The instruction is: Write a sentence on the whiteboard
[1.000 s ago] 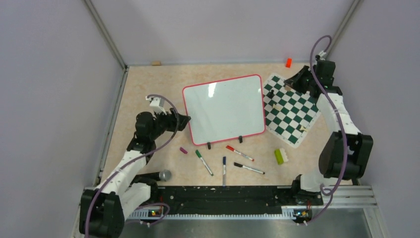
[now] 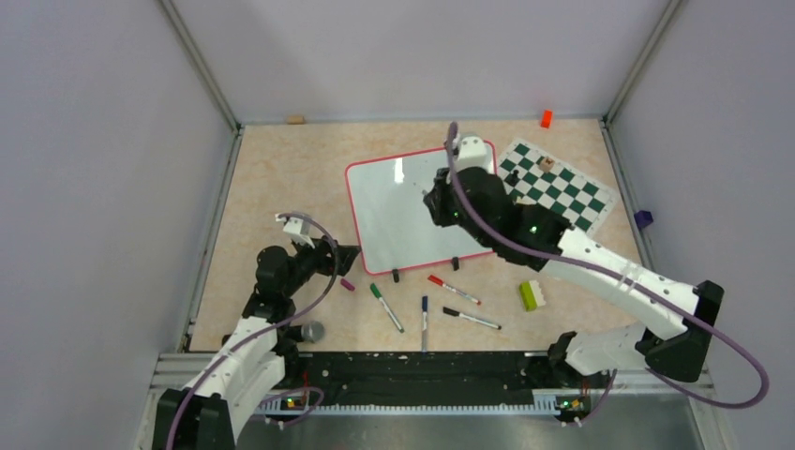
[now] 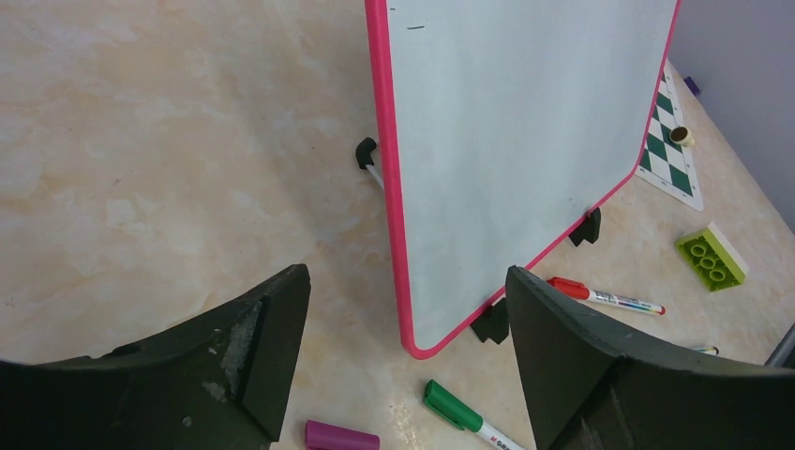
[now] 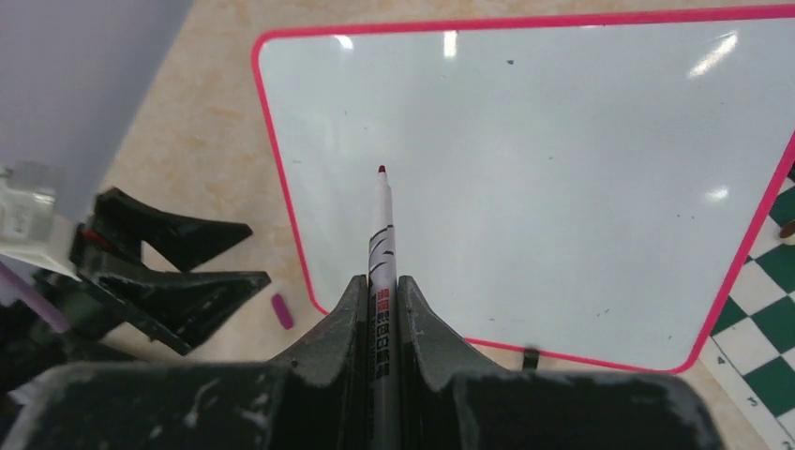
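The whiteboard point(image 2: 403, 211), white with a pink-red border, stands tilted on small black feet. Its face shows only a couple of tiny dark specks and light reflections in the right wrist view. An uncapped marker point(image 4: 382, 244) with a dark reddish tip points away from my right gripper, which is shut on its barrel. From above, that gripper is over the board's right part; whether the tip touches cannot be told. My left gripper is open and empty by the board's lower left corner. Below it lies a purple cap point(image 3: 342, 437).
Along the front lie a green marker point(image 2: 386, 307), a blue marker point(image 2: 425, 323), a red marker point(image 2: 455, 290) and a black marker point(image 2: 472, 318). A green block point(image 2: 528, 296) and a checkered mat point(image 2: 567, 192) are on the right. A microphone point(image 2: 312, 331) rests front left.
My right arm has swung left from over the checkered mat to over the whiteboard's right part. The left gripper has come slightly toward the front. Board and markers have stayed put.
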